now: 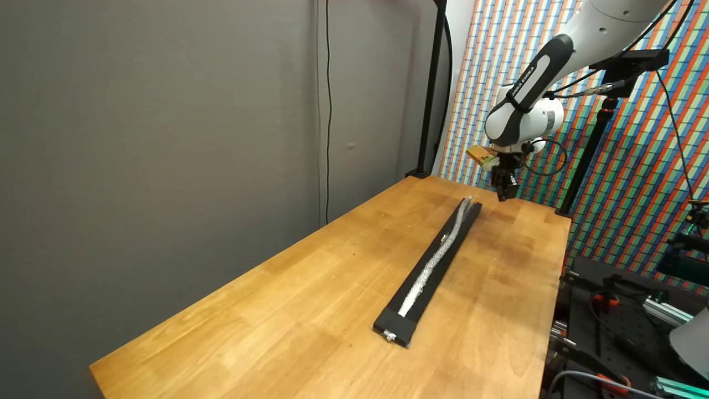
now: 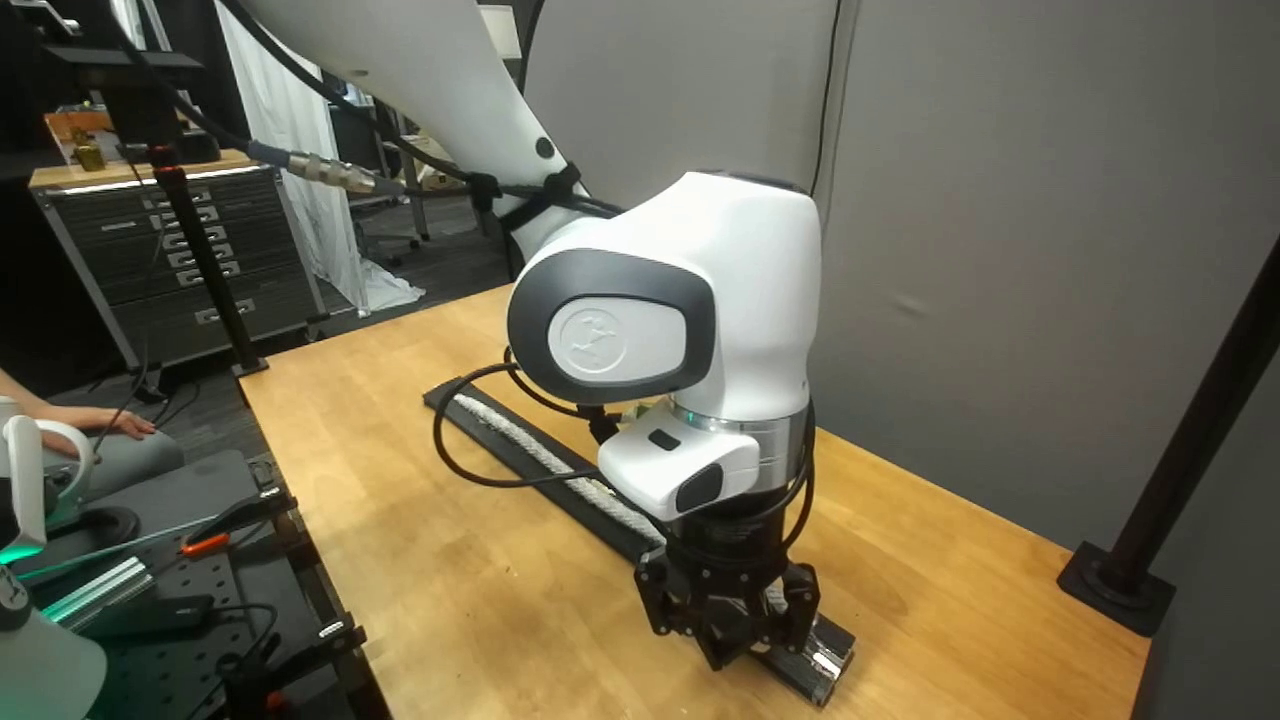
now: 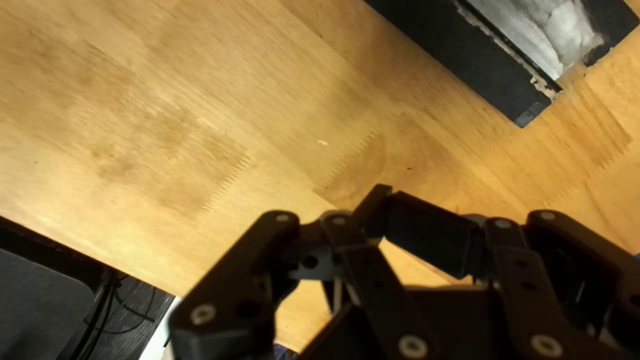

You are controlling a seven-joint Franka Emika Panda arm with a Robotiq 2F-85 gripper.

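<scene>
A long black channel (image 1: 435,266) lies on the wooden table, with a white fluffy strand (image 1: 429,269) along its groove. Its open end, holding pale material (image 3: 567,33), shows at the top right of the wrist view. My gripper (image 1: 506,195) points down near the table's far end, beyond that end of the channel. In the wrist view the gripper is shut, with its dark fingers (image 3: 429,231) close together over bare wood. I can make out nothing between them. Exterior view 2 has the gripper (image 2: 720,654) in front of part of the channel (image 2: 528,450).
A black post (image 1: 432,93) stands at the table's back corner, another (image 1: 588,159) by the far right corner. Cables loop around my wrist. A dark side bench (image 2: 168,600) with tools adjoins the table (image 2: 396,528), whose surface around the channel is clear.
</scene>
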